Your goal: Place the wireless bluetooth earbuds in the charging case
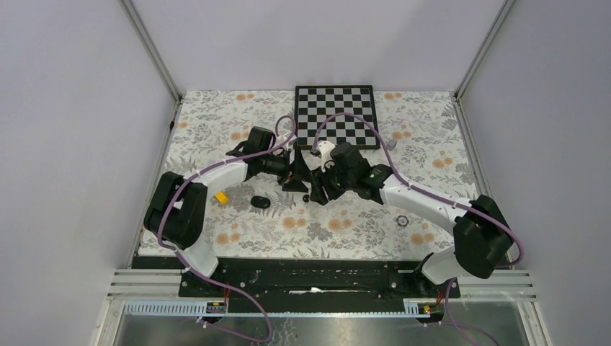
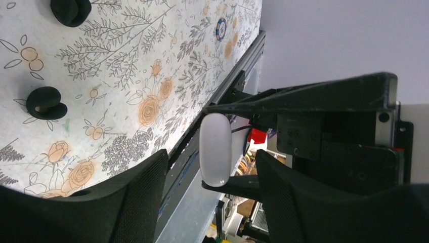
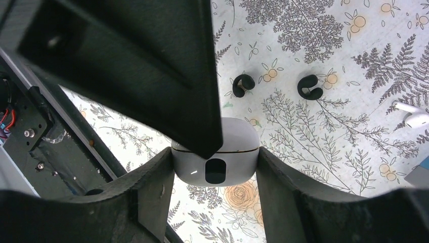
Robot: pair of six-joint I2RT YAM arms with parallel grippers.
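The white charging case [image 3: 237, 171] sits between the fingers of my right gripper, which is shut on it. A dark seam runs across the case and its lid looks closed. In the left wrist view, the case's rounded narrow side [image 2: 215, 149] shows between the right fingers. My left gripper is part open, its fingertips on either side of the case and apart from it in that view. One large left finger [image 3: 167, 66] covers part of the case in the right wrist view. A white earbud [image 3: 416, 119] lies on the cloth at the right.
Two black curled pieces [image 3: 310, 87] lie on the flowered cloth. A black oval object [image 1: 261, 202] and a yellow block [image 1: 221, 197] rest at the left. Behind the grippers lies a checkered board [image 1: 335, 108]. The cloth's front right is mostly clear.
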